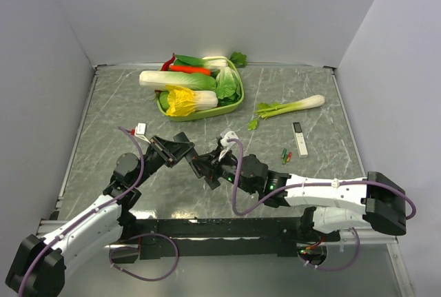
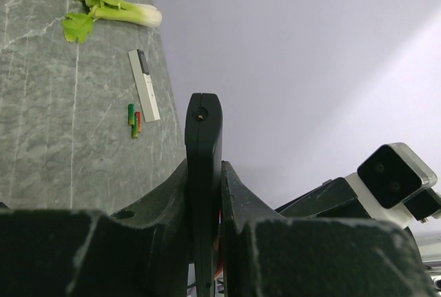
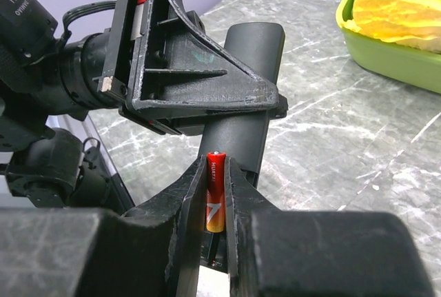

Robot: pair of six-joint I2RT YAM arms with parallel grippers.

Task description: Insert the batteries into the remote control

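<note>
A black remote (image 3: 244,49) is held roughly level between the grippers at the table's middle. My left gripper (image 1: 180,147) is shut on it, its fingers across the remote's body in the right wrist view. My right gripper is shut on a red and orange battery (image 3: 215,180) at the remote's lower, opened compartment; whether the battery is seated cannot be told. Loose green and red batteries (image 2: 132,114) lie on the table to the right, beside a white remote-like bar (image 1: 299,138).
A green basket of vegetables (image 3: 375,63) stands at the back middle. A celery stalk (image 1: 296,104) lies at the back right. The front left and middle of the table (image 1: 103,131) are mostly clear.
</note>
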